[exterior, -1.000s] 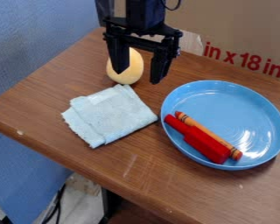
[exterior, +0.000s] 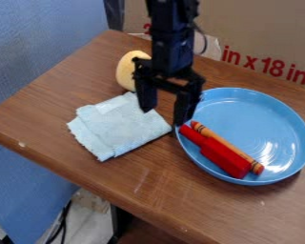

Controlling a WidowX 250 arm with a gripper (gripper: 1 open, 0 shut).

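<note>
The black gripper [exterior: 166,95] hangs low at the centre of the camera view, fingers pointing down and spread open, over the right part of a folded pale-blue cloth [exterior: 107,129] and beside the left rim of a blue plate. Whether its fingertips touch the cloth cannot be told. On the blue plate [exterior: 263,119] lie a red bar-like object [exterior: 213,153] and an orange crayon-like stick [exterior: 228,143]. Behind the gripper is a pale yellow rounded object [exterior: 129,69], partly hidden by it.
The wooden table [exterior: 47,105] has bare room at the left and front. A cardboard box [exterior: 263,38] stands at the back, and a blue padded surface lies beyond the table's left edge.
The gripper has moved down and toward the front, from above the back of the table to the cloth's right part beside the plate. The objects look unchanged.
</note>
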